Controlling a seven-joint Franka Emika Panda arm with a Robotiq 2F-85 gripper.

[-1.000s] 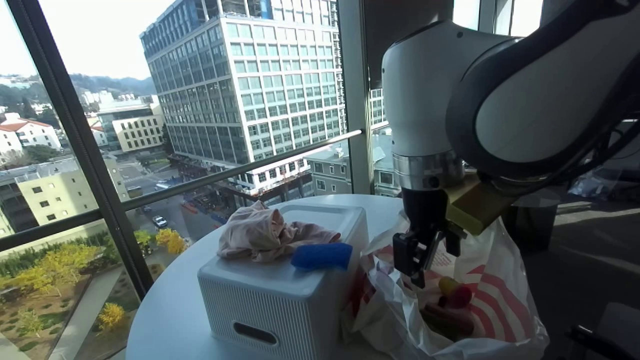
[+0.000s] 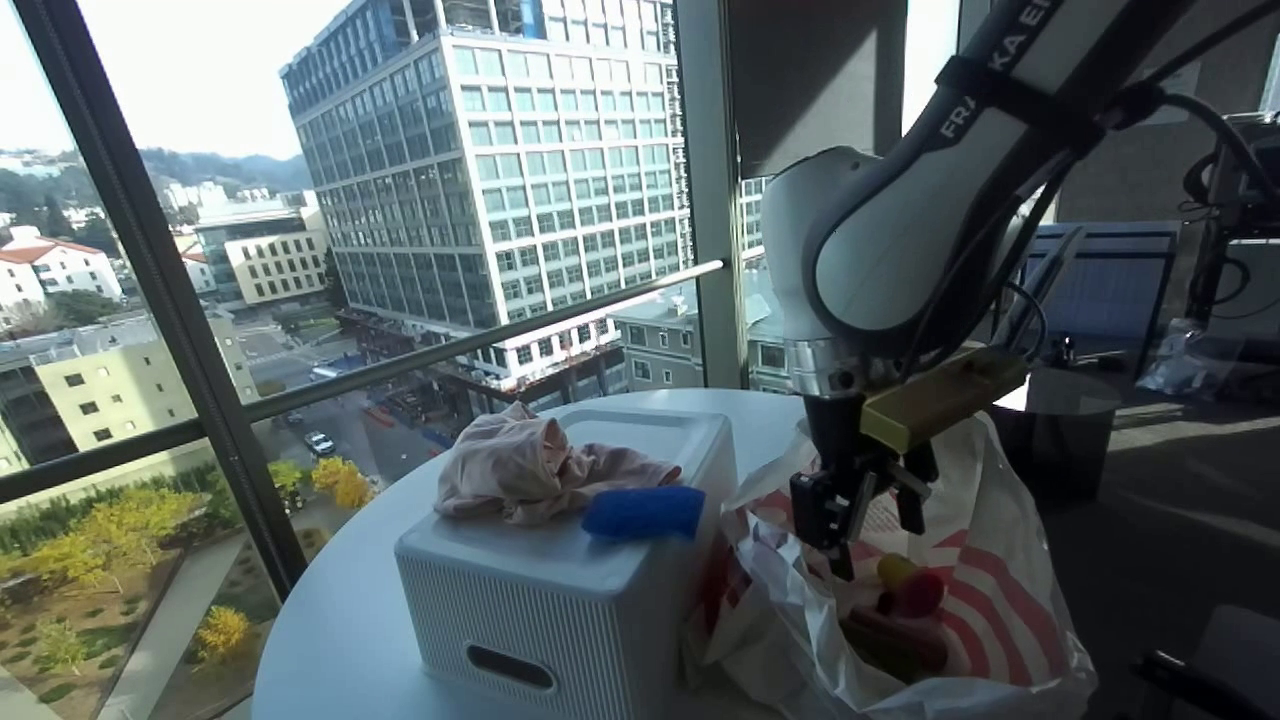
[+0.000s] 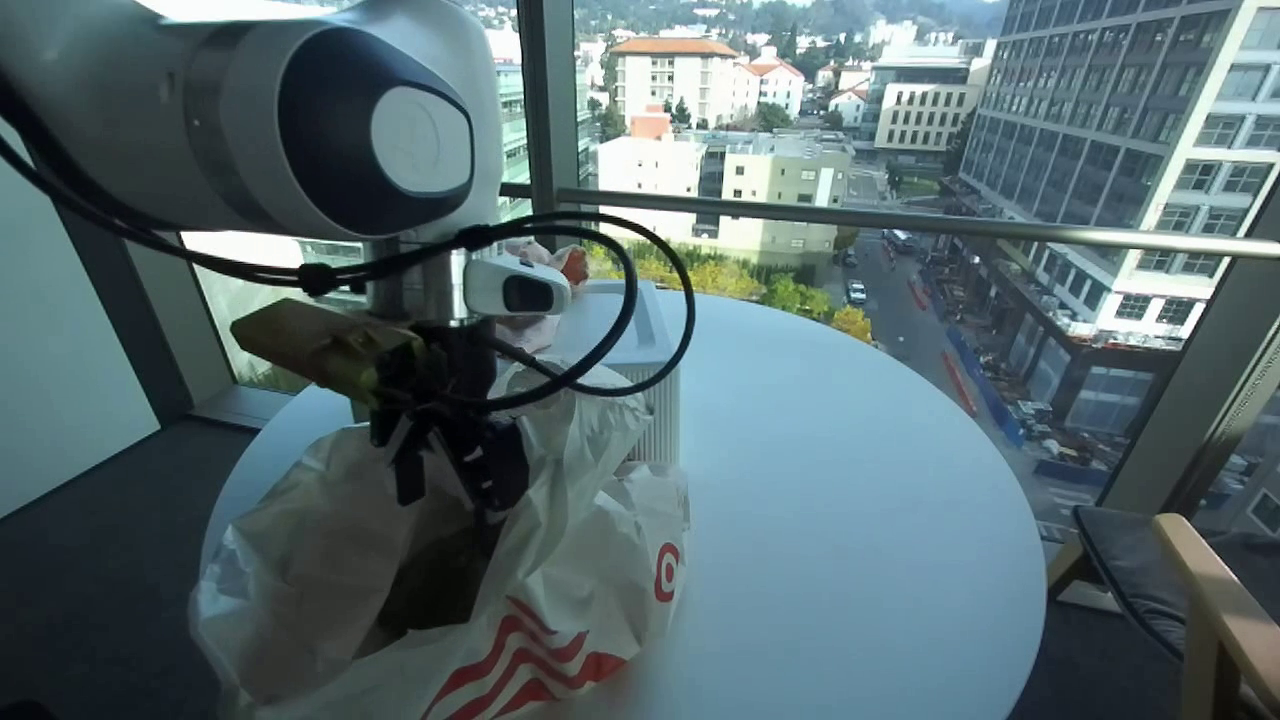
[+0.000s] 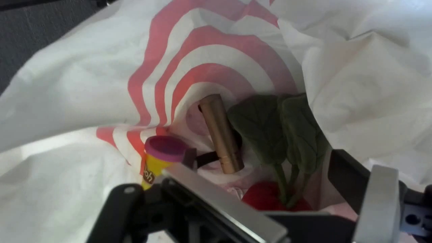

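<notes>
My gripper [image 2: 879, 542] points down into the mouth of a white plastic bag [image 2: 1020, 576] with red stripes. Its fingers stand apart and hold nothing, as the wrist view shows. Inside the bag lie a yellow can [image 4: 156, 164] with a purple lid, a bronze cylinder [image 4: 220, 133] and a red plush vegetable [image 4: 265, 194] with dark green leaves [image 4: 261, 129]. The left finger overlaps the can's lower part in the wrist view; the right finger is near the bag's wall. Whether either touches anything cannot be told.
Beside the bag, a white ribbed box [image 2: 528, 600] carries a pale pink cloth [image 2: 510, 468] and a blue item [image 2: 644, 512]. The round white table [image 3: 840, 504] is clear on the right in exterior view 2. A chair [image 3: 1212, 600] stands beyond its edge.
The arm has turned and tilted, with its upper link swung to a new angle. The gripper stays over the bag, its fingertips only slightly shifted. The objects have not visibly moved.
</notes>
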